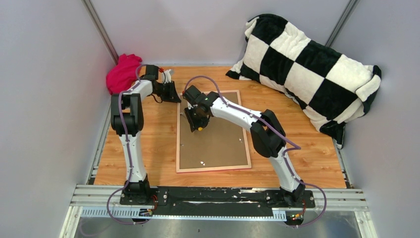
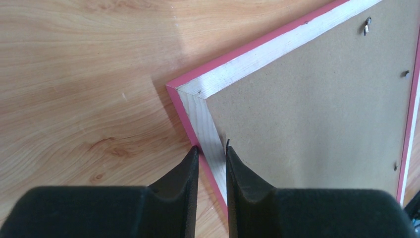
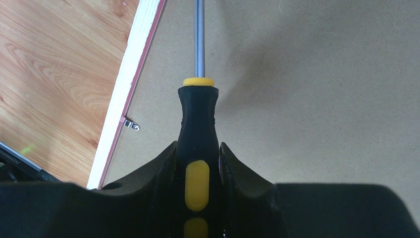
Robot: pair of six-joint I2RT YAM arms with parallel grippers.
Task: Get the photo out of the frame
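Note:
The photo frame (image 1: 213, 148) lies back-up on the wood table, pink outer edge, pale wood rim, brown backing board (image 2: 312, 109) with small metal tabs (image 3: 131, 125) along the inside edge; no photo shows. My left gripper is at the frame's top-left corner, its fingers shut on the frame's rim (image 2: 205, 124). My right gripper, over the backing's upper left area, is shut on the black-yellow handle of a screwdriver (image 3: 197, 119), whose steel shaft extends across the board toward the top of the right wrist view; its tip is out of that view.
A checkered black-and-white pillow (image 1: 307, 69) fills the back right of the table (image 1: 307, 163). A red cloth (image 1: 121, 74) lies at the back left, behind my left arm. Bare table shows left and right of the frame.

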